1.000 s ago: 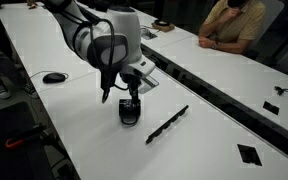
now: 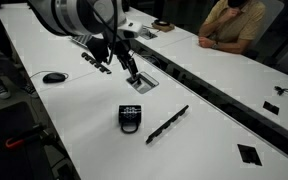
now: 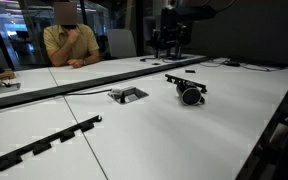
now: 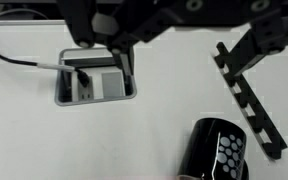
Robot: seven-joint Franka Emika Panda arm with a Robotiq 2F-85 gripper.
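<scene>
A black mug (image 2: 130,114) rests on the white table, and its round end (image 3: 192,97) faces the second exterior view. In the wrist view the mug (image 4: 213,148) has a patch of pale dots on its side and is cut off by the bottom edge. My gripper (image 2: 120,73) is raised above the table, behind the mug and apart from it. Its fingers stand wide open with nothing held between the fingers.
A black slotted strip (image 2: 167,122) lies right of the mug. Recessed in the table is a metal-rimmed socket box (image 4: 96,98) with a cable. A computer mouse (image 2: 54,77) sits at the left. A person (image 2: 224,22) is seated beyond the table. The front tabletop is clear.
From around the mug's top, my gripper has gone up and back, away from it. The mug has shifted a little to the front, and the strip stays where it was.
</scene>
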